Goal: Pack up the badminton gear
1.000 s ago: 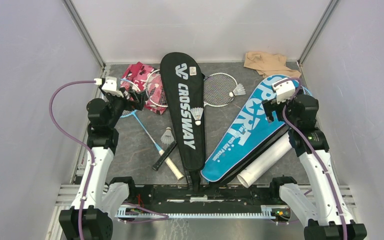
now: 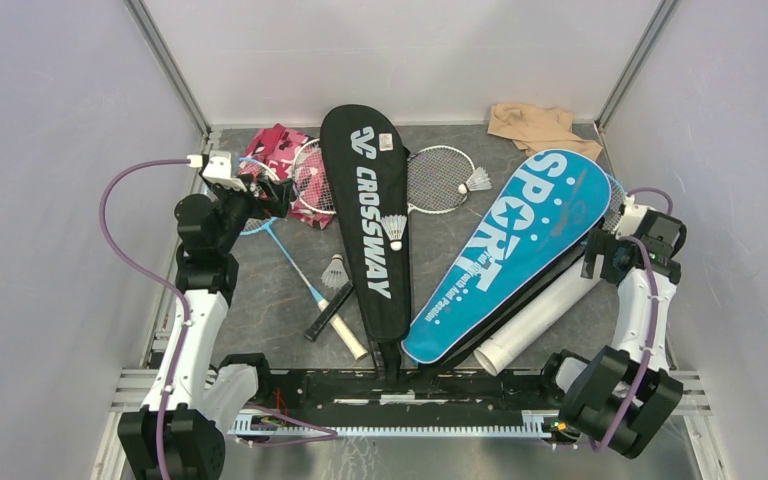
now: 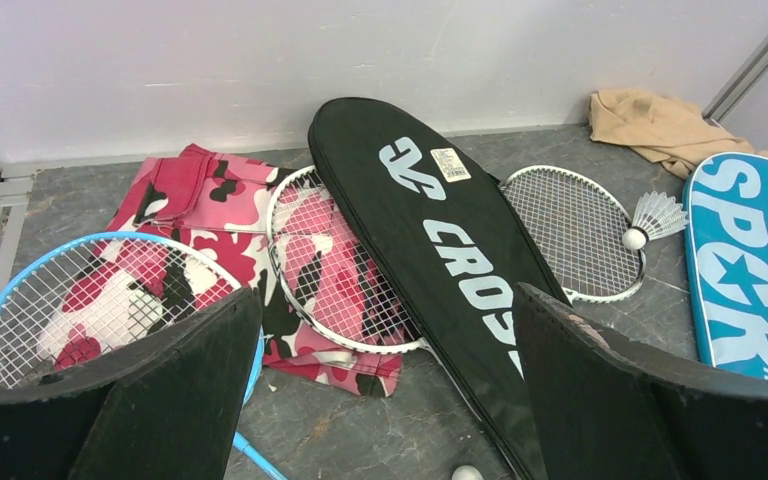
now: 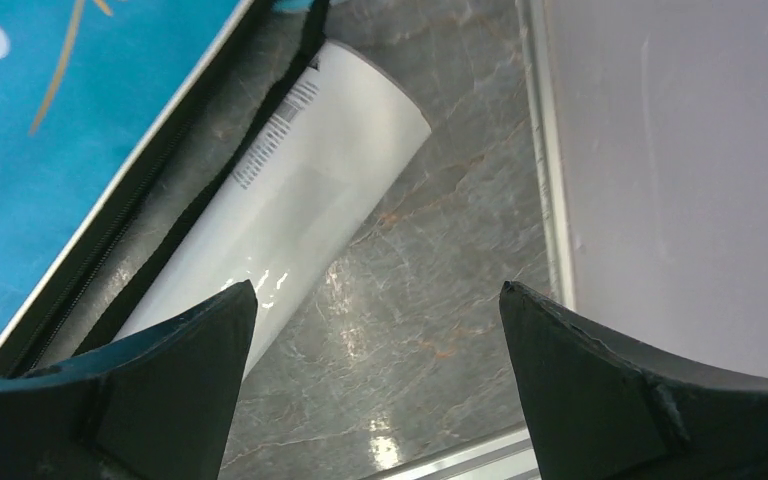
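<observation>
A black racket bag point(image 2: 365, 215) lettered CROSSWAY lies in the middle with a shuttlecock point(image 2: 393, 230) on it. To its right, a blue racket bag point(image 2: 515, 250) slants beside a white tube point(image 2: 535, 322). White-rimmed rackets show on both sides of the black bag, one racket point(image 2: 440, 180) with a shuttlecock point(image 2: 476, 180) at its edge. My left gripper is open above the floor, facing the blue-rimmed racket point(image 3: 110, 300) and black bag. My right gripper stands open and empty over the white tube point(image 4: 310, 180) and bare floor.
A red camouflage cloth point(image 3: 200, 220) lies under rackets at the left back, and a tan cloth point(image 2: 540, 125) sits at the right back. Another shuttlecock point(image 2: 335, 271) rests near the racket handles point(image 2: 330, 310). The right side wall point(image 4: 700, 200) stands close to my right gripper.
My right arm has swung right and toward the front, from above the blue bag to beyond its right edge. My left arm and the gear have stayed put.
</observation>
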